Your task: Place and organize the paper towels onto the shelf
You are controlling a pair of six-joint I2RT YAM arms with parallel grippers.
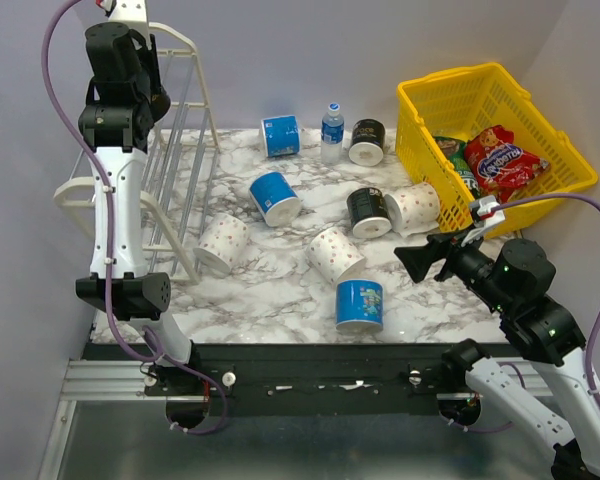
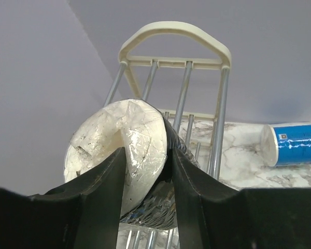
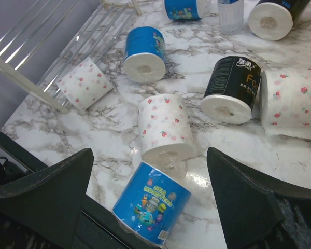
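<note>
At the top-left of the white wire shelf [image 1: 190, 243] my left gripper is around a black-wrapped paper towel roll [image 2: 114, 124], its white end showing; whether the fingers grip it is unclear. My right gripper stands open above the table, nothing between its fingers. Loose rolls lie on the table: blue ones [image 1: 359, 305] [image 1: 275, 198] [image 1: 280, 136], black ones [image 1: 368, 212] [image 1: 367, 142] and flowered white ones [image 1: 335, 254] [image 1: 223, 242] [image 1: 413, 207].
A yellow basket [image 1: 420, 100] with snack bags stands at the back right, beside a water bottle [image 1: 332, 132]. Bare marble [image 1: 270, 305] shows along the front of the table. Walls bound the left and back.
</note>
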